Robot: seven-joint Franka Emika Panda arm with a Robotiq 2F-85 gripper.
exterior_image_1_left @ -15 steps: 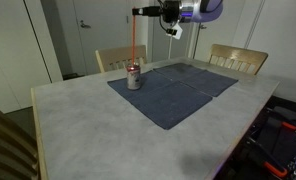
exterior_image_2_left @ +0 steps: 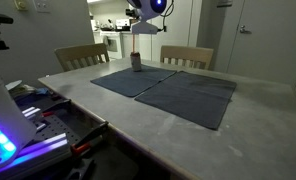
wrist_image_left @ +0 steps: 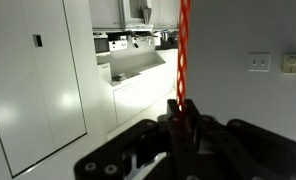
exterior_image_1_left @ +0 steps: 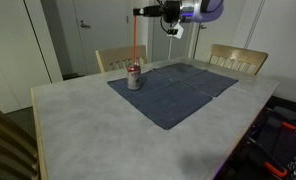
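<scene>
A long thin red-orange stick (exterior_image_1_left: pixel 135 38) stands upright over a small can (exterior_image_1_left: pixel 134 79) on the table. At its top end, my gripper (exterior_image_1_left: pixel 140 12) is shut on it, reaching in level from the right. The wrist view shows the stick (wrist_image_left: pixel 183 55) running up from between the dark fingertips of the gripper. Exterior view 2 has the can (exterior_image_2_left: pixel 136 63) beneath the stick (exterior_image_2_left: pixel 134 43). The stick's lower end meets the can's top; whether it goes inside cannot be made out.
Dark grey mats (exterior_image_1_left: pixel 173 97) cover the table's middle, with the can at their left edge. Bare white tabletop (exterior_image_1_left: pixel 83 130) lies toward the near left. Wooden chairs (exterior_image_1_left: pixel 236 58) surround the table.
</scene>
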